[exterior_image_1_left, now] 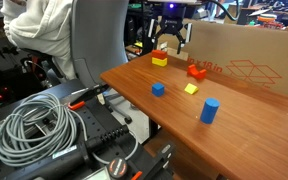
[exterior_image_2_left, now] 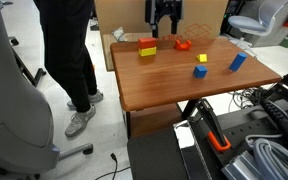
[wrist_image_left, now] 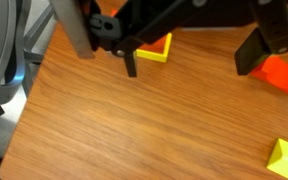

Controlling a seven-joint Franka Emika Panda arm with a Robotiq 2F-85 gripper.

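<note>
My gripper is open above the back of the wooden table, with nothing between its fingers; the gripper (exterior_image_1_left: 167, 45) also shows in exterior view 1. A yellow block (exterior_image_1_left: 160, 62) sits on the table near it. In exterior view 2 a red block (exterior_image_2_left: 147, 43) rests on top of that yellow block (exterior_image_2_left: 148, 51). The wrist view shows this pair partly hidden behind the left finger. To the right lies a separate red piece (exterior_image_1_left: 196, 72), seen partly behind the right finger in the wrist view as a red piece (wrist_image_left: 282, 76).
A small yellow cube (exterior_image_1_left: 191, 88), a blue cube (exterior_image_1_left: 158, 89) and a taller blue cylinder (exterior_image_1_left: 210, 110) stand apart on the table (exterior_image_1_left: 249, 135). Cardboard (exterior_image_1_left: 244, 55) rises along the back edge. The front right of the table is clear.
</note>
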